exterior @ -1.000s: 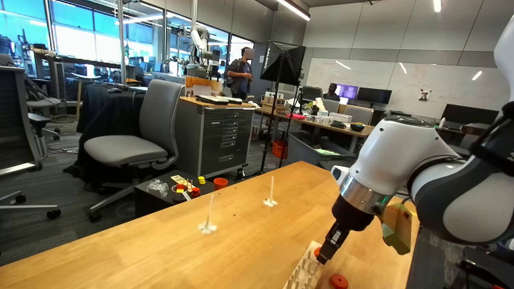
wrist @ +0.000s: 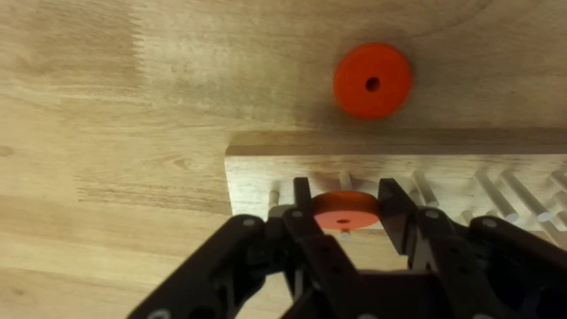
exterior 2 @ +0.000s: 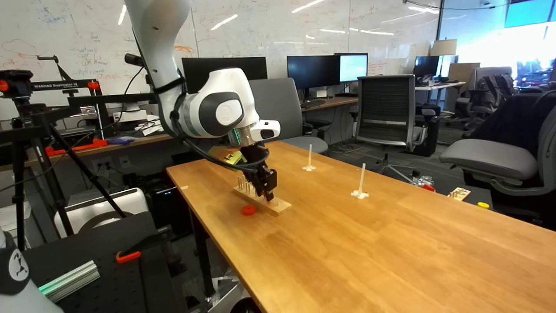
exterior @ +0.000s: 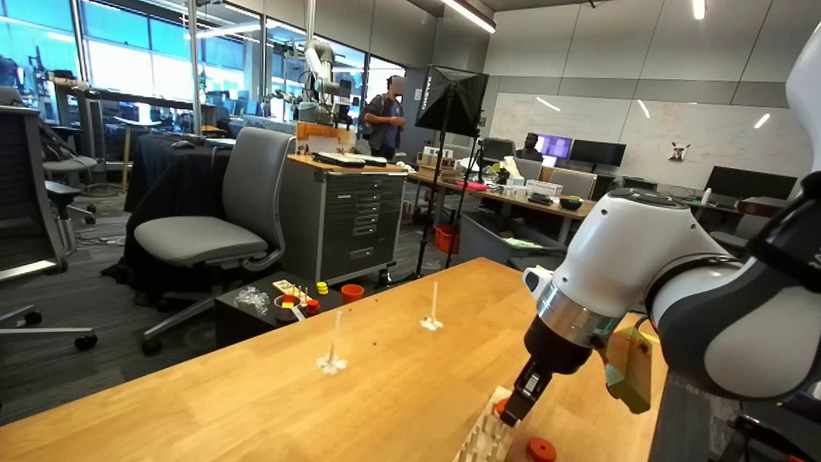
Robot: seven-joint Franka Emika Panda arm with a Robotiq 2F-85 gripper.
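Note:
In the wrist view a red-orange disc with a centre hole is pinched between my gripper's two black fingers. It sits over the pegboard, a pale wooden block with upright pegs of differing heights. Pegs show just above and just below the disc in that view; whether one runs into its hole I cannot tell. A second red disc lies flat on the table beside the board's long edge. From exterior view 2 my gripper is low over the near end of the pegboard.
Two upright white sticks are fixed to the wooden table, well apart from the board. A low black side table holds yellow rings and an orange cup. Much of the tabletop is bare.
In exterior view 1 my arm has shifted slightly left and down, bringing the fingertips a little lower at the board. The loose red disc has stayed in place.

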